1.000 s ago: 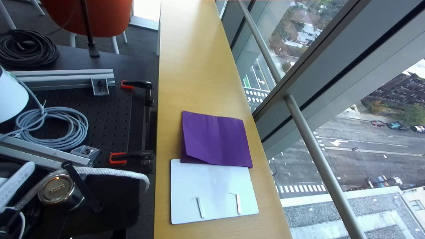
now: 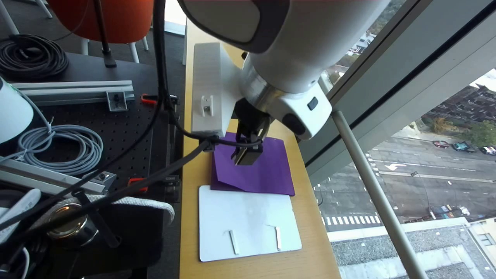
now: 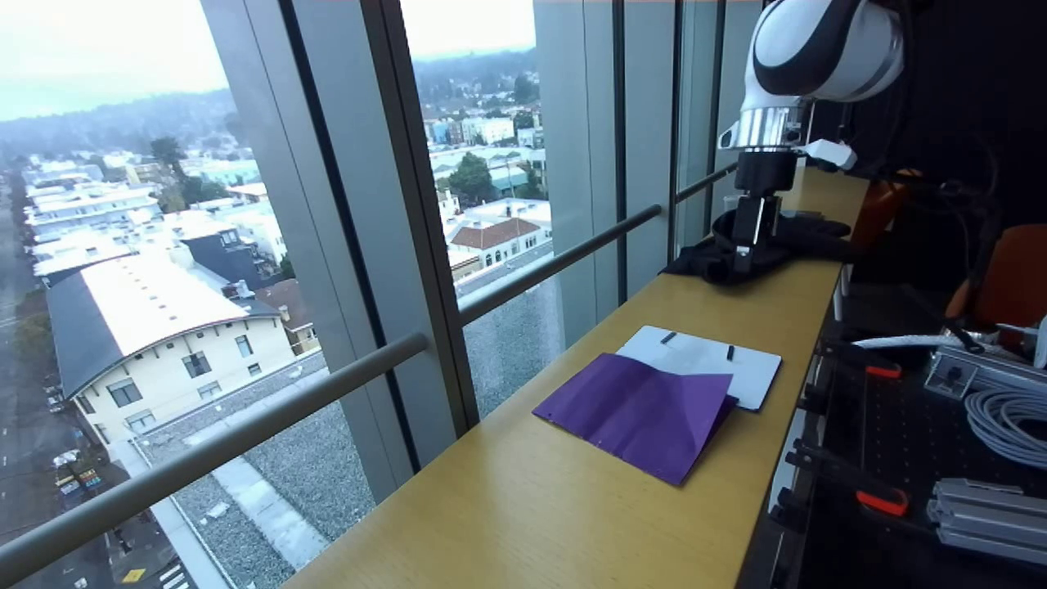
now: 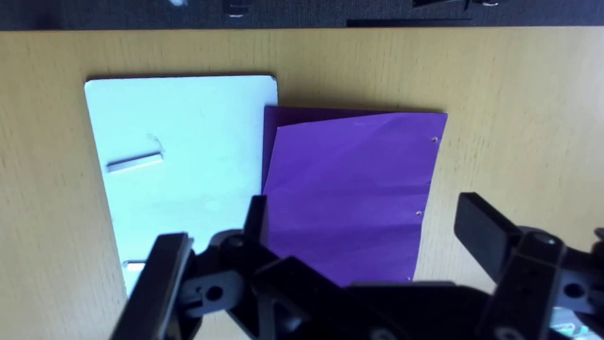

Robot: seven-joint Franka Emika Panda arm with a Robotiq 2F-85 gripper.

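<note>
A folded purple sheet (image 4: 351, 187) lies partly over one edge of a white board (image 4: 187, 124) on the wooden ledge, its upper layer slightly lifted along a side. Two small narrow strips sit on the board. In the wrist view my gripper is open; its spread fingers frame the purple sheet below, with nothing held between them. Exterior view 1 has the gripper (image 2: 245, 159) in front of the purple sheet, partly hiding it. In exterior view 2 the gripper (image 3: 743, 260) appears beyond the board, in front of a dark cloth (image 3: 716, 260).
Along the window side of the ledge (image 3: 550, 510) runs a metal rail (image 3: 559, 263). A black bench with clamps (image 3: 883, 501) and coiled cable (image 2: 62, 148) borders the other side. Bare wood surrounds the sheet and board. Black cables (image 2: 160, 55) hang by the arm in exterior view 1.
The arm and gripper have come into exterior view 1 from the top, over the ledge and purple sheet. The sheet and board lie as before.
</note>
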